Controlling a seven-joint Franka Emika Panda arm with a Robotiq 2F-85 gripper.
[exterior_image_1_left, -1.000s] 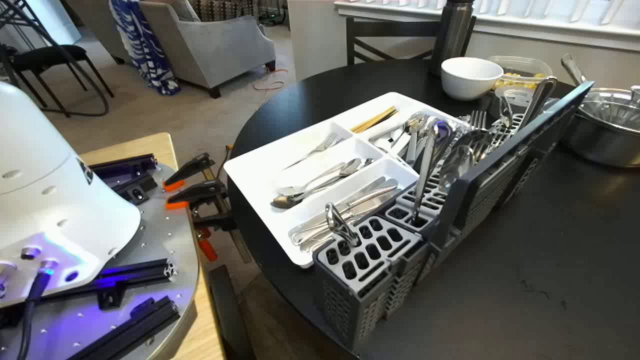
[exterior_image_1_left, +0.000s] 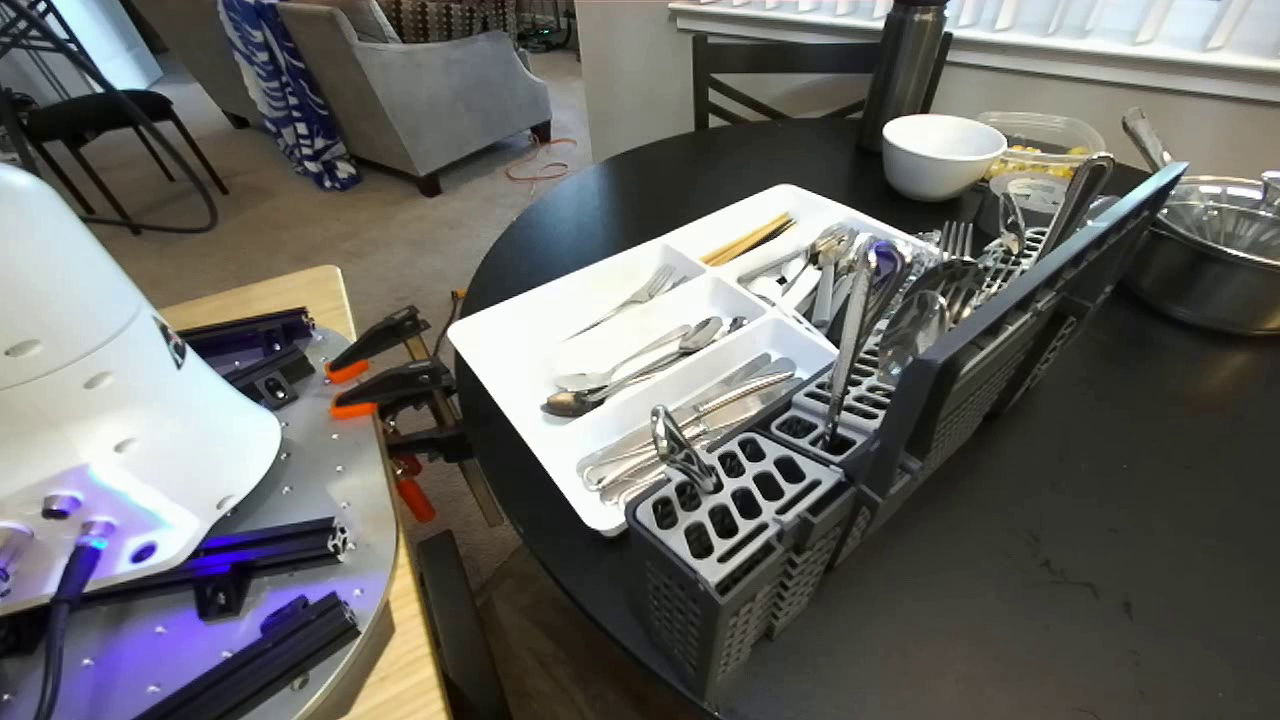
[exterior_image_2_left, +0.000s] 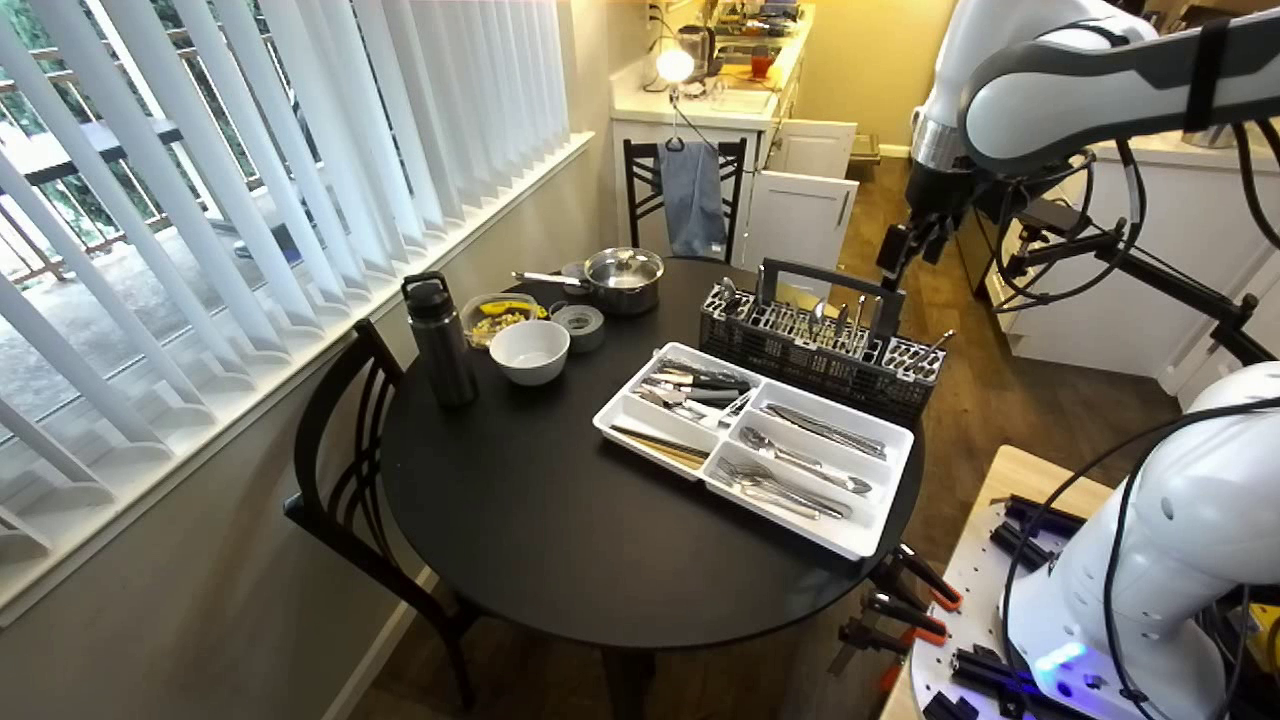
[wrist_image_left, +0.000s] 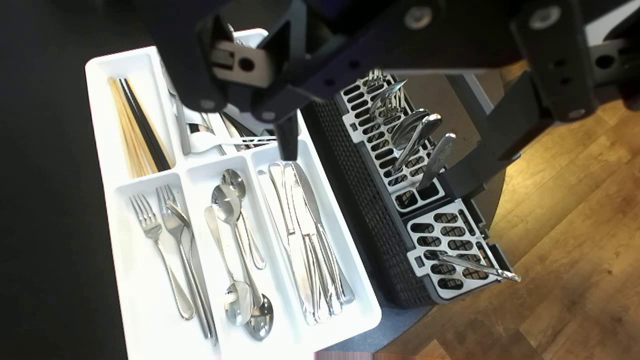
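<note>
My gripper (exterior_image_2_left: 913, 250) stands open above the basket's hinged side, with nothing between its fingers; in the wrist view one dark fingertip (wrist_image_left: 289, 144) overlaps the tray and the other lies past the basket. The white tray (exterior_image_2_left: 870, 542) on the round black table holds forks (wrist_image_left: 171, 231), spoons (wrist_image_left: 237, 240), knives (wrist_image_left: 306, 240) and chopsticks (wrist_image_left: 138, 129) in separate compartments. Alongside it stands the dark cutlery basket (exterior_image_1_left: 708, 588) with grey slotted tops. Several utensils rise from its slots, among them a leaning handle (wrist_image_left: 480, 265) in the near section and a knife-like handle (wrist_image_left: 441, 155) farther along. Exterior view 1 does not include the gripper.
A white bowl (exterior_image_2_left: 529, 350), a tub of yellow food (exterior_image_2_left: 498, 314), a lidded pot (exterior_image_2_left: 624, 282) and a tall bottle (exterior_image_2_left: 440, 342) are grouped near the window side. Beyond the tray, the table (exterior_image_2_left: 516, 504) is only partly clear. The basket's raised handle (exterior_image_1_left: 1020, 294) forms an open frame.
</note>
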